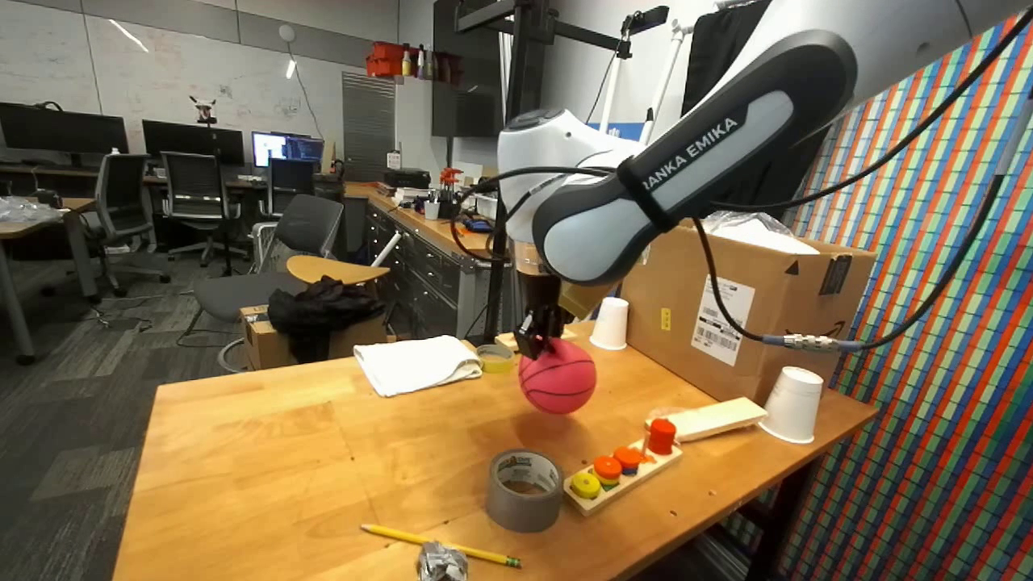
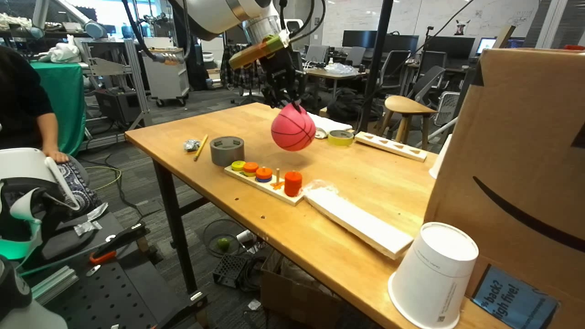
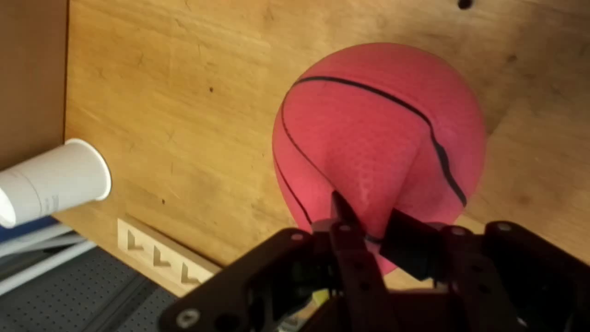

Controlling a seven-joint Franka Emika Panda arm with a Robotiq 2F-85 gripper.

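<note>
A pink ball with black seam lines (image 1: 558,378) hangs a little above the wooden table (image 1: 261,440), its shadow on the wood below it. My gripper is shut on the ball's top, pinching a fold of its soft skin between the fingertips. In the second exterior view the ball (image 2: 293,129) shows below the black gripper (image 2: 290,103), clear of the tabletop. From the wrist, the ball (image 3: 381,121) fills the middle of the view and hides the table under it.
A grey tape roll (image 1: 524,491), a peg board with coloured discs (image 1: 620,473) and a white plank (image 2: 356,219) lie on the near right side. White cups (image 1: 610,323) stand near the cardboard box (image 1: 668,319). A white cloth (image 1: 418,365) lies at the back. The table's left part is clear.
</note>
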